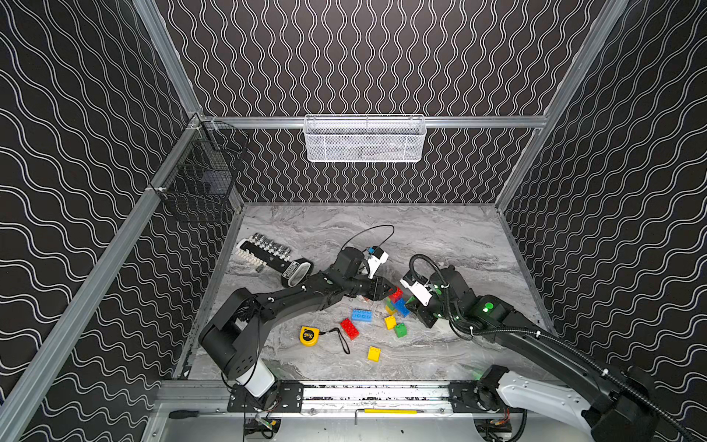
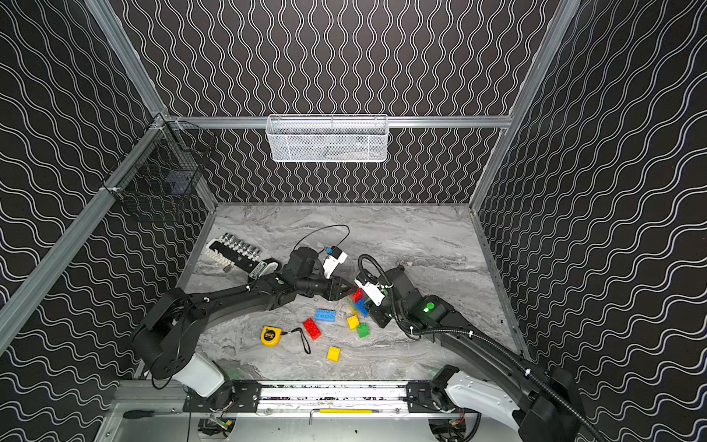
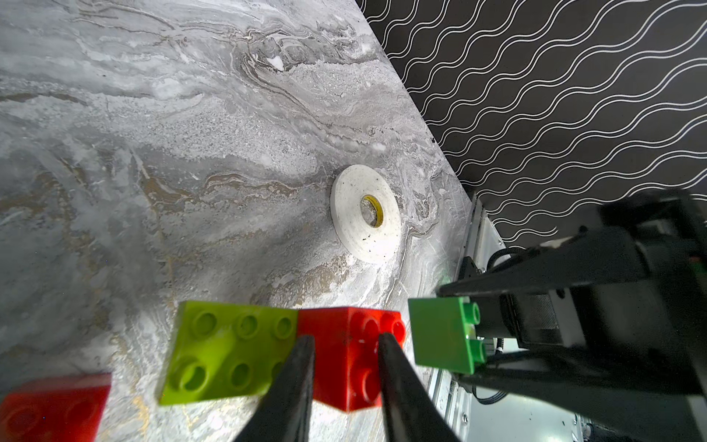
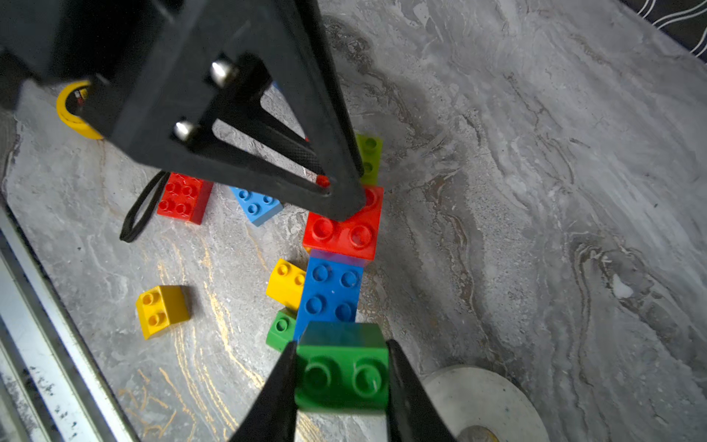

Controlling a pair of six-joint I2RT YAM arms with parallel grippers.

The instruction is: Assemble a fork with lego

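Observation:
In the left wrist view my left gripper is low beside a red brick [image 3: 331, 346] joined or adjacent to a lime brick [image 3: 221, 339]; whether its blurred fingers hold anything I cannot tell. My right gripper is shut on a green brick [image 4: 342, 350], held just beside a blue brick [image 4: 327, 283] in the right wrist view. That blue brick lies next to the red one. A yellow brick [image 4: 287, 283] and another green brick [image 4: 282, 328] lie alongside.
A tape measure [image 1: 309, 336], light-blue brick [image 1: 361, 314], loose red brick [image 1: 349, 328] and yellow brick [image 1: 373, 353] lie in front. A socket set [image 1: 272, 254] is at left, a white tape roll [image 3: 361, 243] at right. The back table is clear.

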